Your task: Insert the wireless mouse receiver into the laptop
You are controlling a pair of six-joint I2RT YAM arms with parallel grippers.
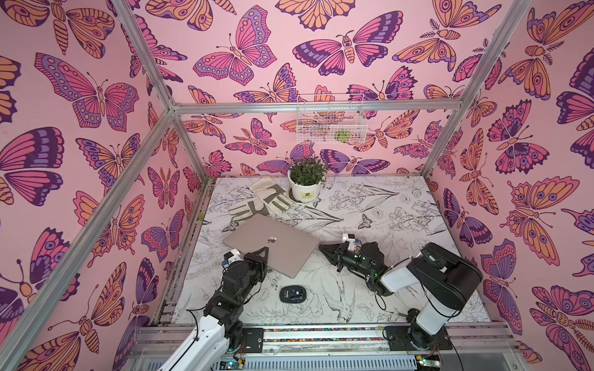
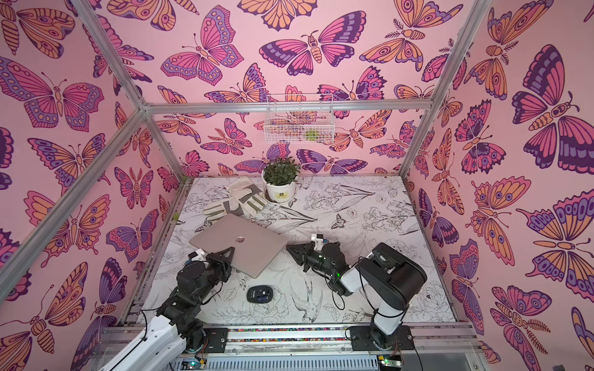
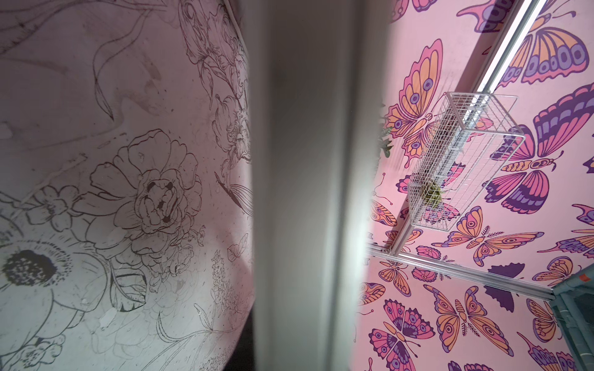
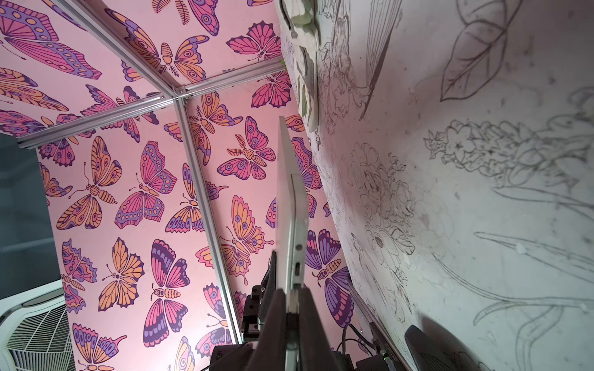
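A closed grey laptop is held tilted off the table, its front edge clasped by my left gripper. Its edge fills the middle of the left wrist view, very close and blurred. My right gripper is shut at the laptop's right corner. In the right wrist view the dark fingers come together in front of the laptop's side edge, where small port openings show. No receiver can be made out; the fingers hide whatever is right at their tips. The black mouse lies on the table between the arms.
Striped work gloves and a white potted plant stand behind the laptop. A wire basket hangs at the back wall. Table right of the plant, and in front of the right arm, is bare.
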